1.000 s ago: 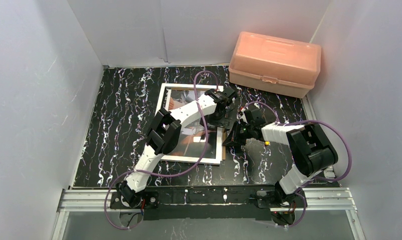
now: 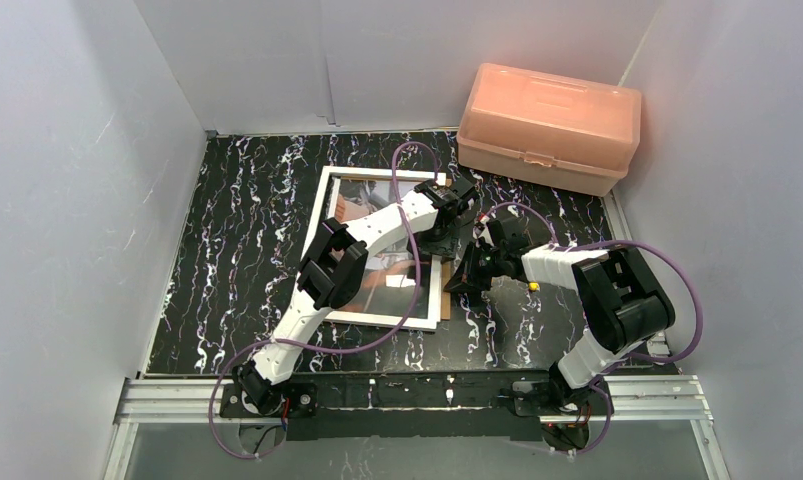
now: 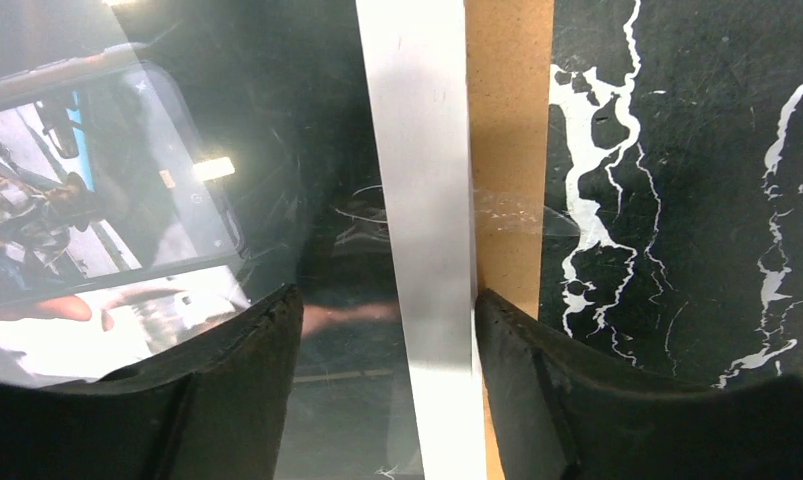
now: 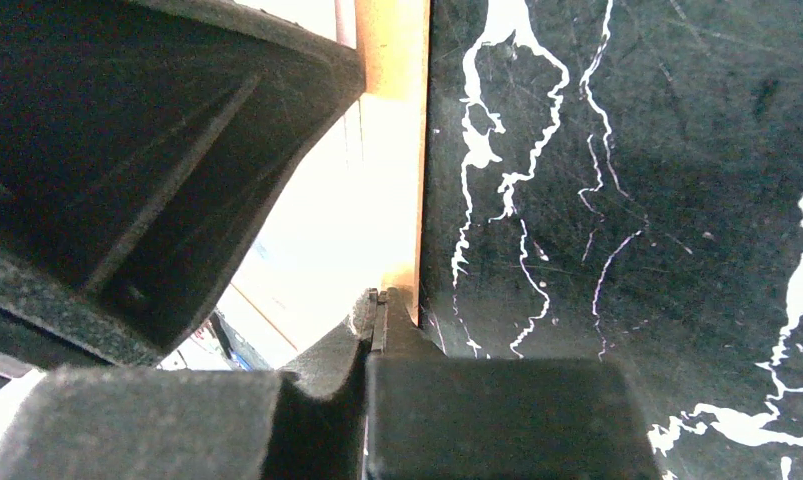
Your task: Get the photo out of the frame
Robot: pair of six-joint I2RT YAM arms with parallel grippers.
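The white photo frame (image 2: 328, 192) lies on the black marbled table with photos visible through its clear cover (image 2: 392, 290). In the left wrist view, its white right border (image 3: 422, 180) sits beside a brown backing strip (image 3: 507, 90), with a clear film piece across both. My left gripper is part open over that border, one fingertip on each side. My right gripper (image 2: 455, 282) is shut at the frame's right edge, by the brown strip (image 4: 392, 40); nothing shows between its fingers.
A pink plastic case (image 2: 549, 110) stands at the back right. A small yellow object (image 2: 533, 287) lies under the right arm. The table's left part (image 2: 237, 230) is clear. Grey walls enclose the sides and back.
The left arm and its hose have shifted very slightly to the right over the frame. The right arm looks unchanged.
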